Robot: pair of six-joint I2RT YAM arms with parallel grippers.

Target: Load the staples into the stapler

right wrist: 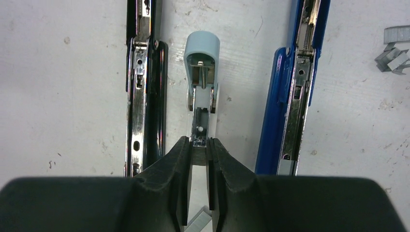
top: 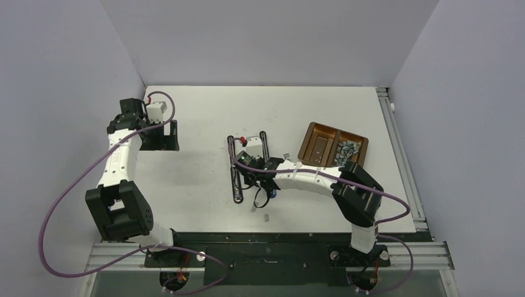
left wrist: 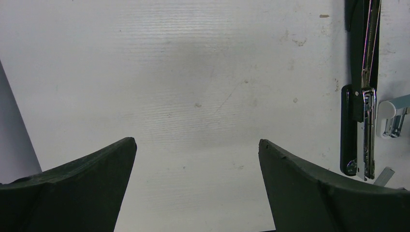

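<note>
Three staplers lie opened out: a black one (right wrist: 154, 106) on the left, a small pale blue-grey one (right wrist: 202, 46) in the middle and a blue one (right wrist: 268, 121) on the right. My right gripper is shut on a short metal piece, likely a staple strip, over the near end of the middle stapler's channel; whether it sits inside is unclear. My left gripper stands open at the table's left, over bare table, with the black stapler (left wrist: 355, 58) to its right.
A brown two-part tray (top: 309, 145) with many staple pieces is at the back right. Loose staple strips (right wrist: 396, 60) lie beside the staplers and near the front (right wrist: 197, 222). The table's left third is clear.
</note>
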